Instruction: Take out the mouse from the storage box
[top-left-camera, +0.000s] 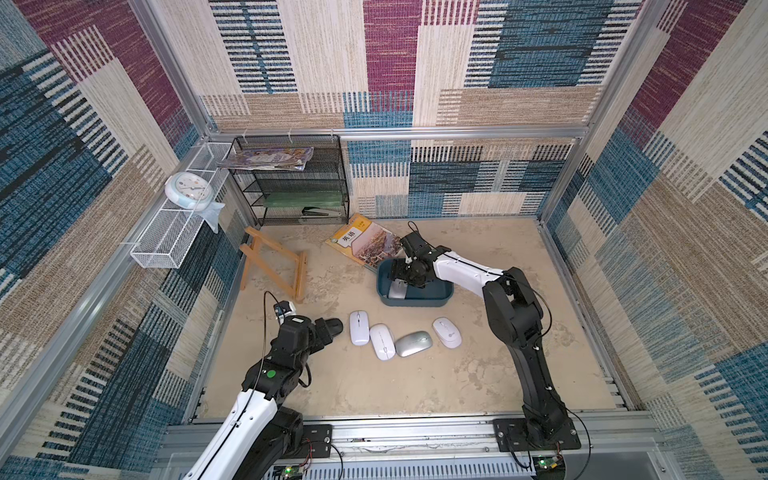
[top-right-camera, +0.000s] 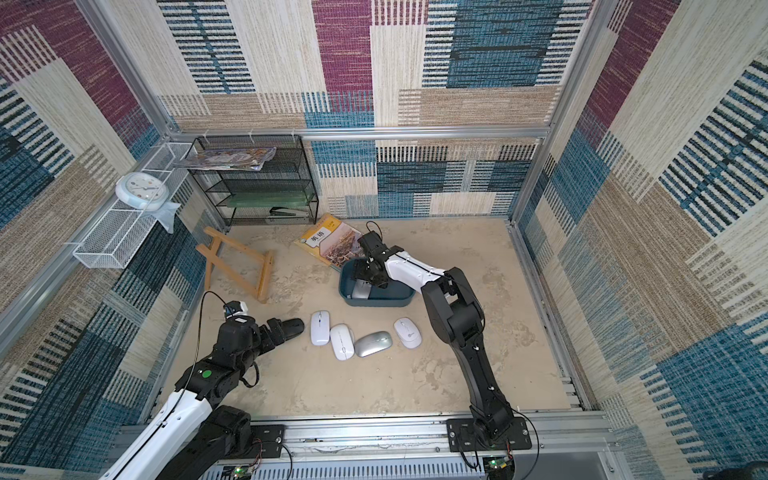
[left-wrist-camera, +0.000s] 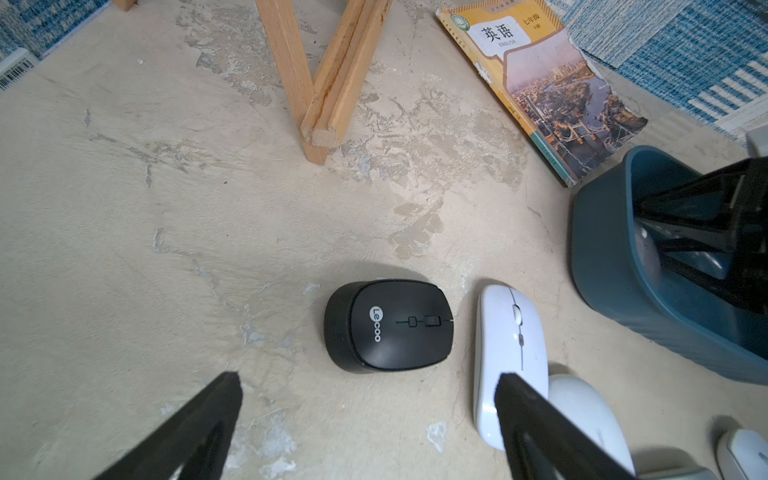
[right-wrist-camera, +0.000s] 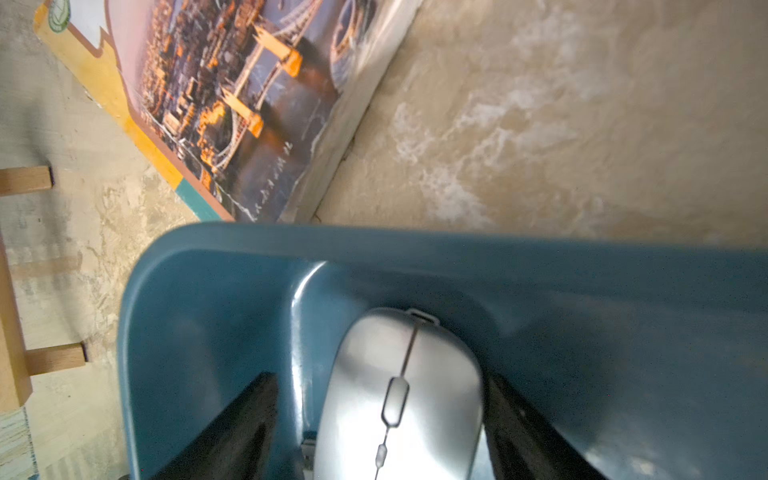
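In the dark teal storage box (top-left-camera: 432, 297) lies a silver mouse (right-wrist-camera: 400, 408) with its top end close to the box wall. My right gripper is down inside the box, its blurred fingers on either side of that mouse, part open; whether they touch it is unclear. My left gripper stands open above the table at the front left, near a black mouse (left-wrist-camera: 400, 324), with nothing between its fingers.
Several more mice, white ones (top-left-camera: 359, 328) and a silver one (top-left-camera: 413, 344), lie in front of the box. A book (top-left-camera: 360, 240) lies behind it, a wooden stand (top-left-camera: 272, 272) at left, a wire rack (top-left-camera: 288, 176) at back.
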